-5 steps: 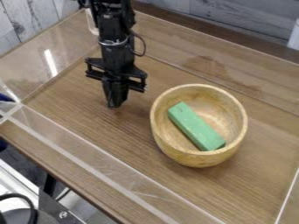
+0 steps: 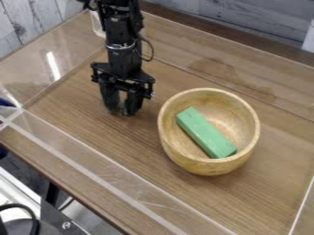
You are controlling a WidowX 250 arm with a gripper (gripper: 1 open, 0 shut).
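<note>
The black arm hangs from the top centre, its gripper (image 2: 121, 103) low over the wooden table (image 2: 86, 165), left of a wooden bowl (image 2: 230, 162). The fingers look dark and blurred; whether anything lies between them is unclear. In the bowl lies a long green box (image 2: 204, 131).
A white object (image 2: 98, 20) stands at the top left, beside the arm. Black cables (image 2: 18, 216) show at the lower left corner. The table's left front and right back are clear.
Compared with about a second ago, the gripper sits slightly lower and looks bulkier around its fingers. The bowl and green box are unmoved.
</note>
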